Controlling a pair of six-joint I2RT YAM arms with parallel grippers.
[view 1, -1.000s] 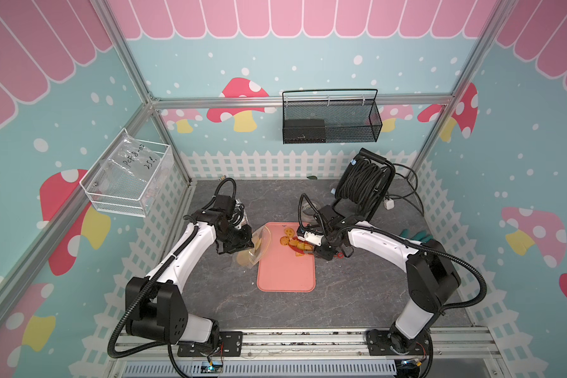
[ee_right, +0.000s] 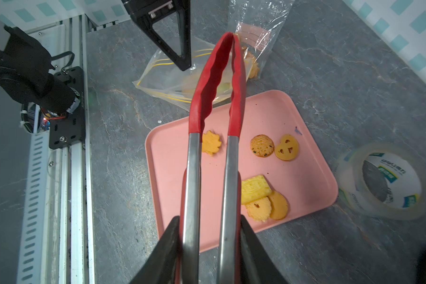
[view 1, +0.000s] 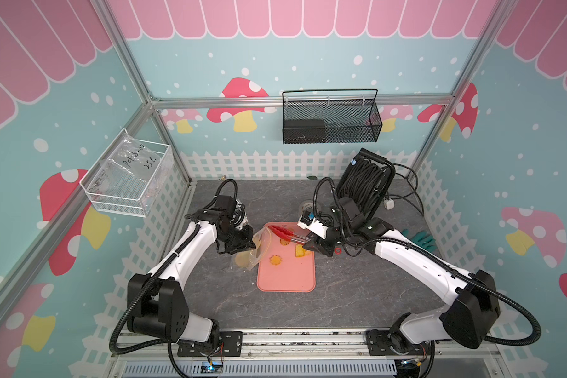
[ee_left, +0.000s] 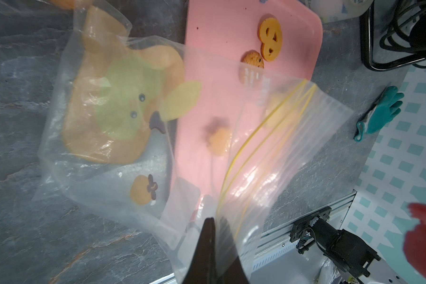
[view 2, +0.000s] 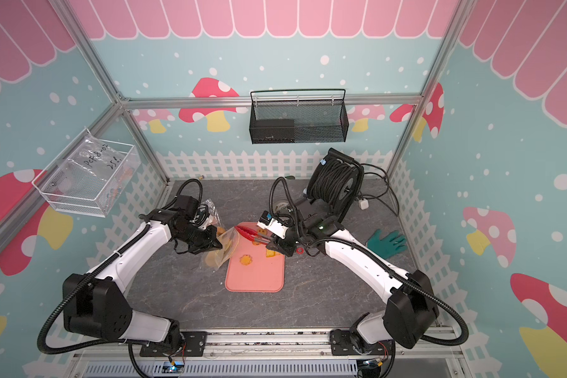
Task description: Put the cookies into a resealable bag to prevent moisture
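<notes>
My left gripper is shut on the clear resealable bag [ee_left: 104, 189], whose yellow-striped opening hangs over the tray's left side. The bag has a bear print. Red-tipped steel tongs [ee_right: 190, 189] are in my right gripper, shut on their arms. The tong tips meet beside the bag's mouth; no cookie shows between them. A flower-shaped cookie [ee_right: 211, 142] is over the left middle of the pink tray [ee_right: 170, 142]; whether it rests there I cannot tell. A round cookie [ee_right: 262, 145], a pretzel-shaped cookie [ee_right: 286, 147] and a yellow rectangular cookie [ee_right: 255, 189] lie on the tray.
A tape roll [ee_right: 388, 182] stands off the tray's far corner. Behind my right arm is a black cable reel [view 1: 365, 182], with a teal glove [view 2: 385, 244] to its right. Another clear bag [ee_right: 258, 30] lies behind the held one. The tray's front is bare.
The tongs have risen and swung left from the cookies at the tray's right to the bag's mouth. The flower-shaped cookie is now at the tray's left middle. My left arm holds still.
</notes>
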